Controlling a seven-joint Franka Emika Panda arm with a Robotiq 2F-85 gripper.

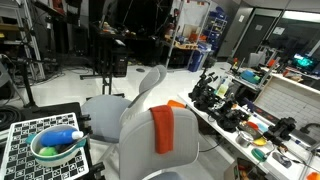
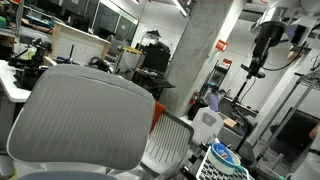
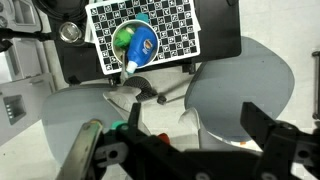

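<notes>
On a black-and-white checkered board (image 3: 181, 32) sits a round light bowl (image 1: 62, 158). A blue object with a white end (image 3: 141, 48) and a green object (image 3: 123, 38) lie in the bowl. Over the back of a grey chair (image 1: 136, 145) hangs a red cloth (image 1: 163, 130). High above the board, at the upper right of exterior view 2, is the arm (image 2: 272, 38). In the wrist view my gripper stands open, its dark fingers spread wide at the bottom edge. Nothing shows between them, and the bowl is well apart from them.
Grey chairs stand beside the small black table (image 3: 218, 42) bearing the board. A long white bench (image 1: 215, 118) crowded with dark equipment lies beyond. A concrete pillar (image 2: 185, 60) rises behind. The dark tabletop right of the board is largely bare.
</notes>
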